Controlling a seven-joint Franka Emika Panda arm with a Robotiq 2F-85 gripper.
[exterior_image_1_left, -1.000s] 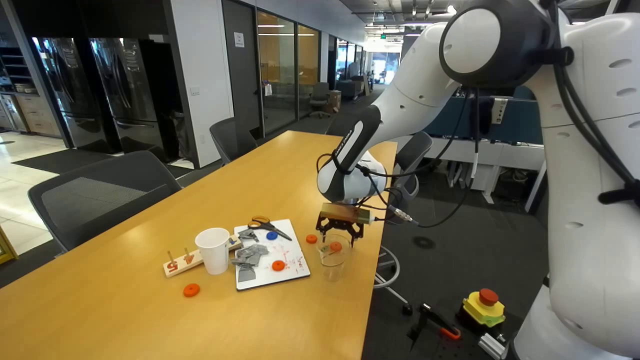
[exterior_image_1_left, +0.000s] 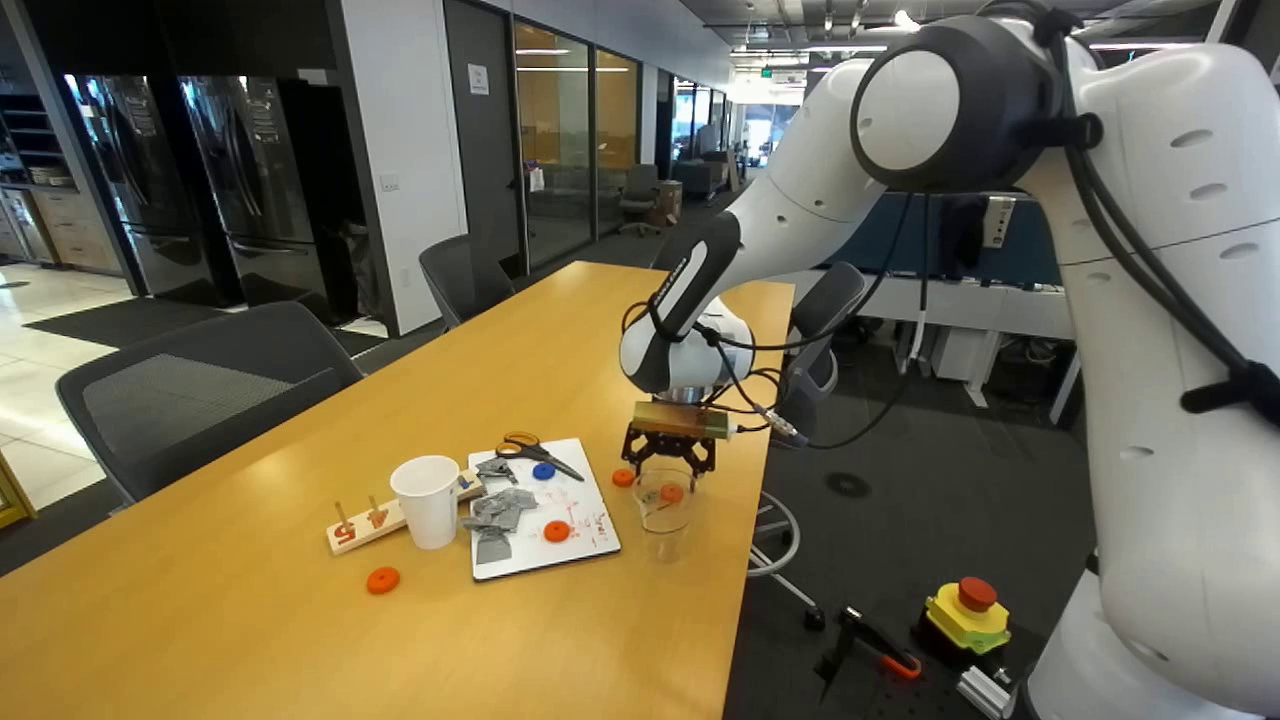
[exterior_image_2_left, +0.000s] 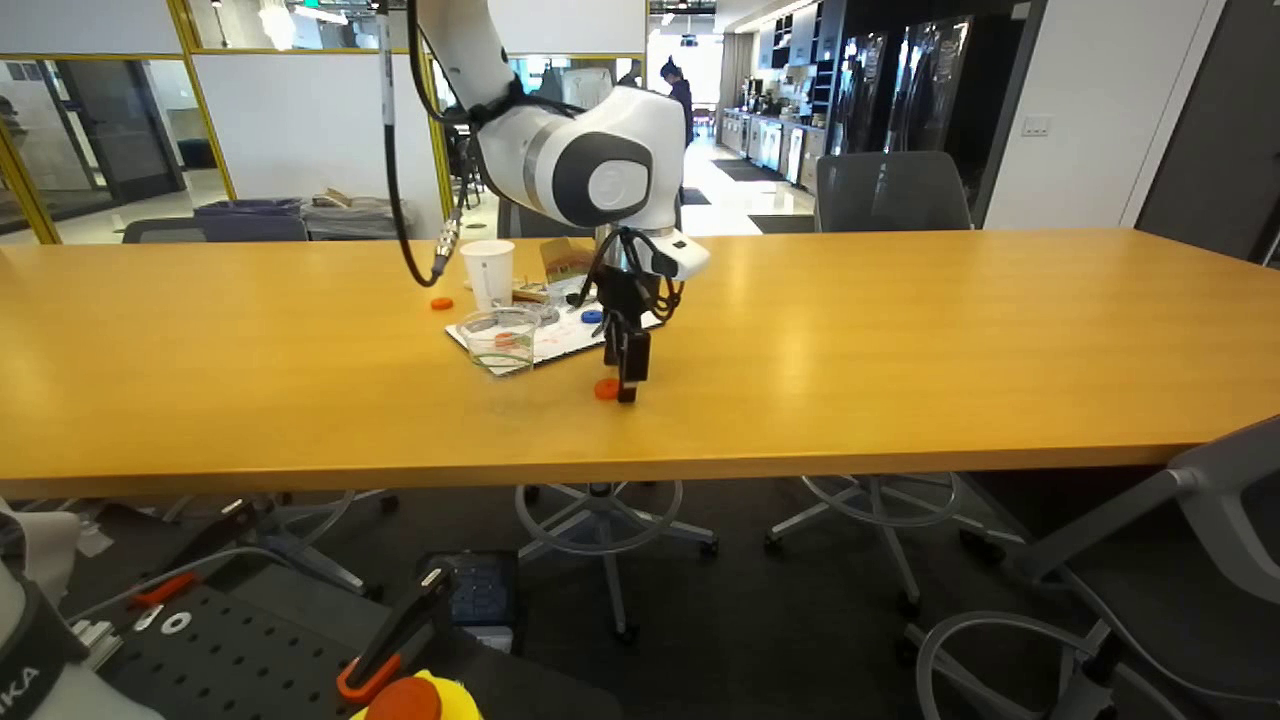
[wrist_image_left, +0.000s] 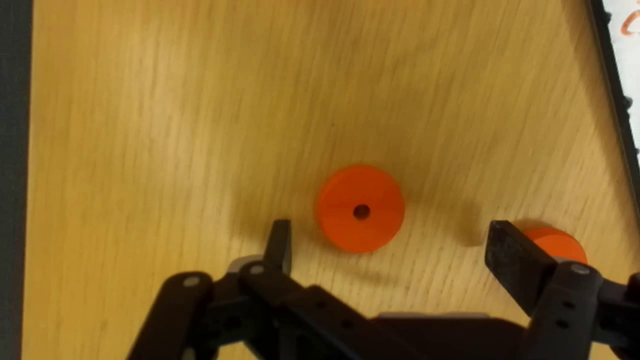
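Observation:
My gripper (exterior_image_1_left: 667, 473) is open and empty near the table's edge, fingers pointing down. In the wrist view an orange disc (wrist_image_left: 361, 209) with a dark centre hole lies on the table, roughly in line with the gap between my fingertips. A second orange disc (wrist_image_left: 555, 243) is partly hidden by the right finger (wrist_image_left: 519, 261). From the first exterior view, one disc (exterior_image_1_left: 672, 493) shows through the clear cup (exterior_image_1_left: 663, 518), while another (exterior_image_1_left: 623, 478) sits left of it. Beside my fingers in the second exterior view is an orange disc (exterior_image_2_left: 607, 389).
A whiteboard (exterior_image_1_left: 588, 534) bears scissors (exterior_image_1_left: 524, 449), grey scraps (exterior_image_1_left: 501, 510), a blue disc (exterior_image_1_left: 543, 472) and an orange disc (exterior_image_1_left: 557, 530). Left of it stand a white cup (exterior_image_1_left: 426, 502) and a pegged wooden strip (exterior_image_1_left: 363, 526). One orange disc (exterior_image_1_left: 381, 581) lies apart. The far table is clear.
Seen in the first exterior view, my arm and gripper have shifted slightly left. The discs, cups and whiteboard have stayed where they were.

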